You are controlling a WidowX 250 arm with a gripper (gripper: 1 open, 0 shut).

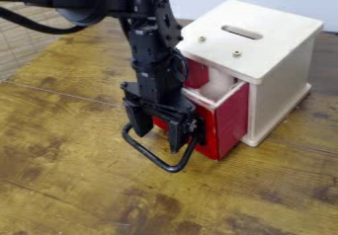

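My black gripper [164,120] hangs low in front of a white cabinet [282,76] that has a red lower front [227,131]. A black U-shaped handle [172,167] juts forward below my gripper, toward the viewer. My gripper's fingers are against or very near this handle and the red front; whether they are shut on it is hard to tell. Inside the cabinet's opening, a pale object shows behind the red panel, partly hidden by the arm.
The wooden table [79,185] is clear at the left and in front. A tiled surface lies at the far upper left. The cabinet's top has a slot and two small knobs.
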